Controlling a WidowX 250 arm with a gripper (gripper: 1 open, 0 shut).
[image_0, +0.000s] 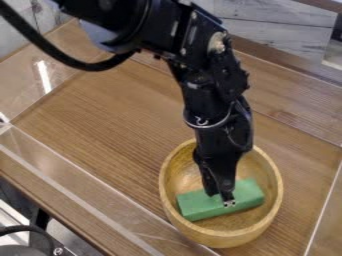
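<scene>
A round tan bowl (178, 220) sits on the wooden table at the lower right, with a green rectangular block (201, 204) lying flat inside it. My black gripper (222, 193) reaches down into the bowl from above, its tips right over or on the block. It looks shut, with nothing clearly between its fingers; whether it touches the block is hard to tell.
The wooden tabletop (100, 115) is bare to the left and behind the bowl. A pale wall stands at the back. Dark cables cross the top left and lie at the lower left edge.
</scene>
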